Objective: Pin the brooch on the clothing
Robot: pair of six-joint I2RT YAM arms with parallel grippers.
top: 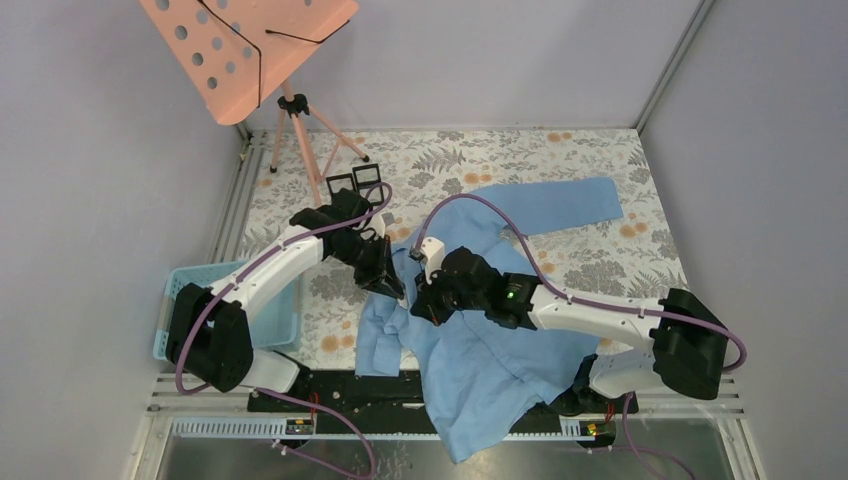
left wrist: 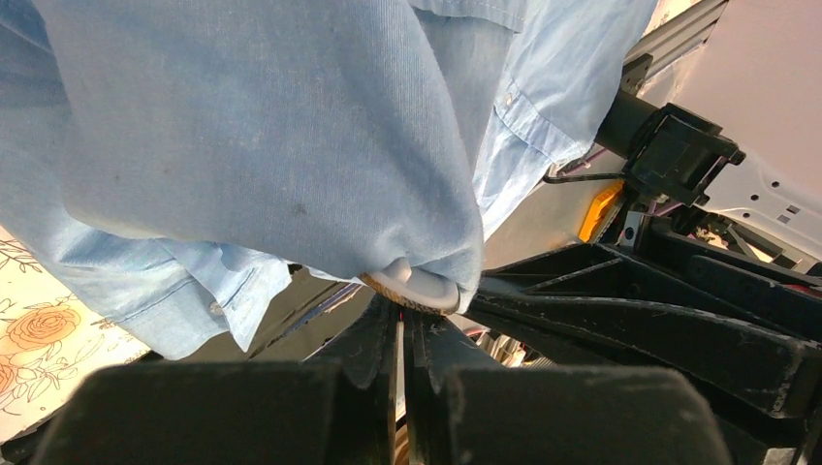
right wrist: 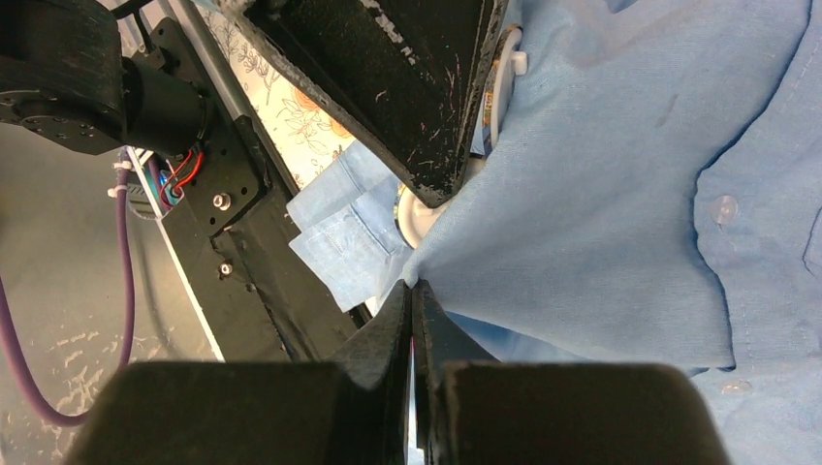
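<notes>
A round brooch [left wrist: 419, 288], pale on its face with a gold-brown rim and a small knob, sits at the tips of my left gripper. Those fingers are shut on its edge. Against the brooch drapes a raised fold of the light blue clothing [left wrist: 291, 145]. My right gripper is shut on a corner of this fold, just right of the left gripper in the top view. From the right wrist, pale round pieces [right wrist: 419, 217] show beside the cloth, partly behind a black left finger [right wrist: 441, 174]. Whether a pin passes through the fabric cannot be seen.
The clothing [top: 520, 340] spreads across the patterned table and over its front edge. A blue bin [top: 275, 325] stands at left. Small black frames [top: 367, 174] lie by the pink stand [top: 301, 150]. Patterned tabletop [top: 600, 260] is partly covered at right by a blue sleeve.
</notes>
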